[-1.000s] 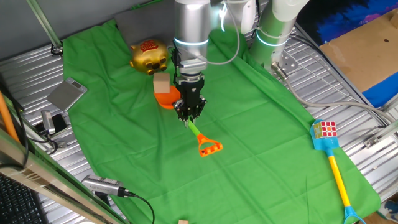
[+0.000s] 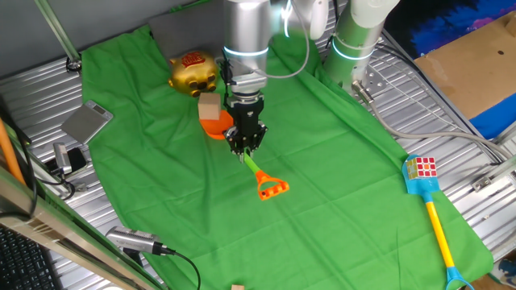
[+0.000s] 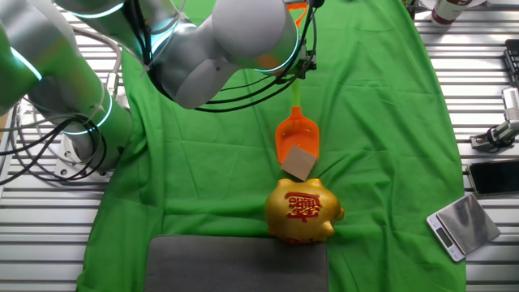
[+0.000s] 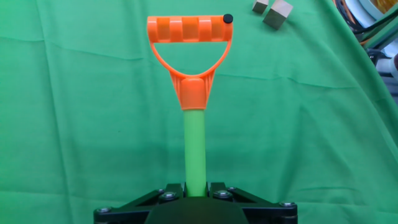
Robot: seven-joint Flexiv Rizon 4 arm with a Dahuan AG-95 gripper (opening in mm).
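Note:
A toy shovel with an orange D-shaped handle [image 4: 191, 30], a green shaft [image 4: 195, 146] and an orange scoop [image 3: 297, 130] is gripped partway along its shaft. My gripper is shut on that shaft, one finger on either side. A tan wooden block [image 3: 299, 162] overlaps the scoop's far end; exterior view 1 shows the same block [image 2: 210, 106] there. In that view the gripper [image 2: 244, 153] covers part of the shaft, and the handle [image 2: 272, 188] sticks out toward the front. The scoop is outside the wrist view.
The golden pig [image 3: 302, 212] sits just beyond the block, beside a dark grey panel [image 3: 235, 264]. A blue and yellow shovel [image 2: 436, 225] with a puzzle cube [image 2: 421, 167] lies at the right. Small blocks [image 4: 278, 14] lie toward the front. The green cloth's middle is clear.
The shovel's handle has shifted very slightly toward the back in exterior view 1, along with a small arm movement. The grip on the shaft looks the same, and the block appears unmoved.

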